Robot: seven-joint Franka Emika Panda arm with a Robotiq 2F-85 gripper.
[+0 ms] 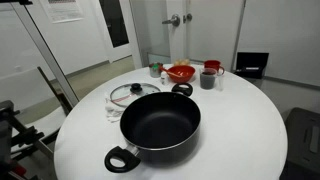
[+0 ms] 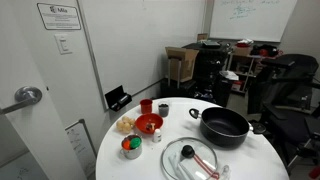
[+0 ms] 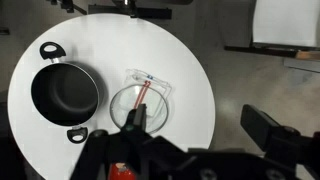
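Note:
The table's main items are a black two-handled pot [image 1: 160,122] and a glass lid [image 1: 133,93]. The pot is uncovered and empty. In the wrist view the pot [image 3: 65,93] lies at the left and the lid [image 3: 139,108] right of it, partly hidden by a finger. Seen from high above the table, my gripper is open, its dark fingers [image 3: 262,127] wide apart and nothing between them. Neither exterior view shows the gripper clearly.
The round white table [image 1: 235,135] has free room around the pot. A red bowl [image 2: 149,123], a red mug [image 2: 146,107], a dark cup [image 2: 164,109] and a small tin [image 2: 131,148] stand together. A cloth or packet lies under the lid. A chair [image 2: 285,115] stands close by.

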